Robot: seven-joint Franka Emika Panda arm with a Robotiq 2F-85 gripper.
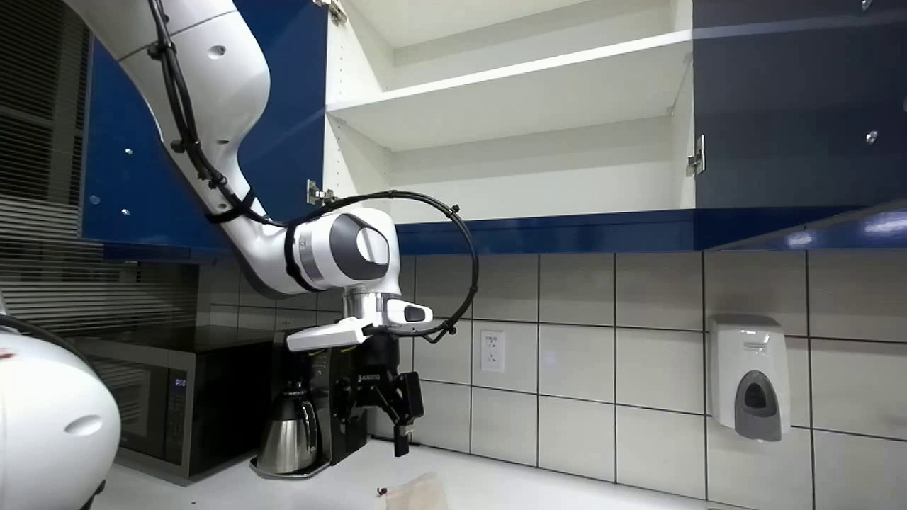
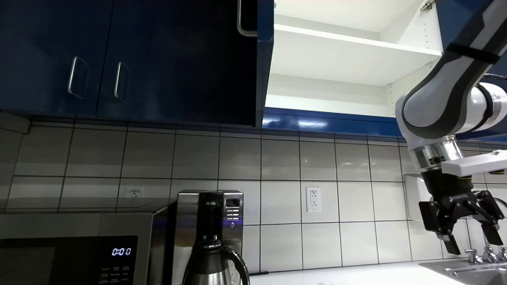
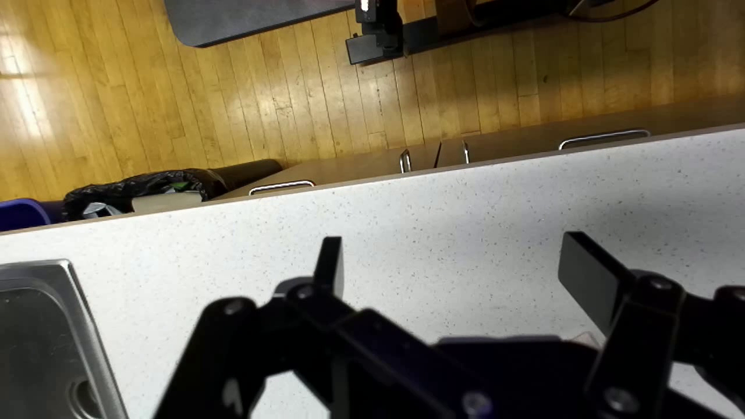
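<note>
My gripper [image 2: 473, 241] hangs pointing down above the white counter [image 1: 527, 489], its two fingers spread wide. In the wrist view the gripper is open, with only speckled countertop showing between the fingertips. A beige cloth-like item [image 1: 418, 493] with a small dark end lies on the counter at the bottom edge of exterior view 1, below and apart from the gripper. Only a small pale piece [image 3: 585, 339] shows behind the gripper in the wrist view, and I cannot tell whether it is the same item.
A coffee maker with a steel carafe [image 1: 289, 438] and a microwave [image 1: 178, 399] stand along the counter. Above is an open, empty white cabinet [image 1: 527, 170]. A sink [image 3: 73, 307] lies at the wrist view's left. A soap dispenser [image 1: 750, 374] hangs on the tiles.
</note>
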